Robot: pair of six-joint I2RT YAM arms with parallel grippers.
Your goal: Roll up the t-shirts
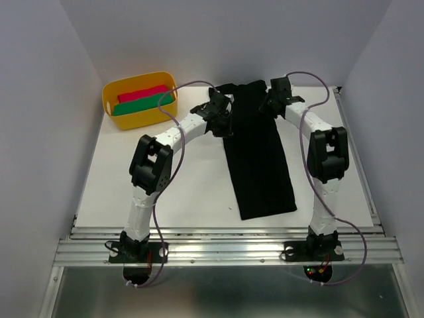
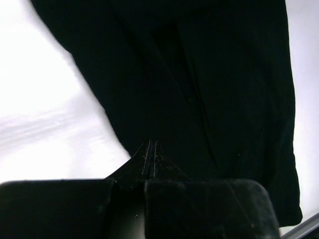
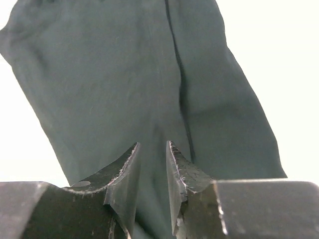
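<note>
A black t-shirt point(image 1: 260, 173) lies folded into a long strip on the right half of the white table, its far end near the back wall. In the top view my left gripper point(image 1: 228, 132) is over the shirt's left edge. From the left wrist, this gripper looks shut, its fingertips together above the dark cloth, with nothing visible between them. Over the shirt's far right part is my right gripper point(image 1: 266, 109). In the right wrist view it point(image 3: 153, 144) is partly open, the cloth point(image 3: 114, 84) below and between its fingers.
A yellow basket point(image 1: 138, 124) stands at the back left, holding a rolled red shirt point(image 1: 142, 93) and a rolled green shirt point(image 1: 140, 106). The table's left half point(image 1: 146, 185) is otherwise clear. A metal rail point(image 1: 225, 242) runs along the front edge.
</note>
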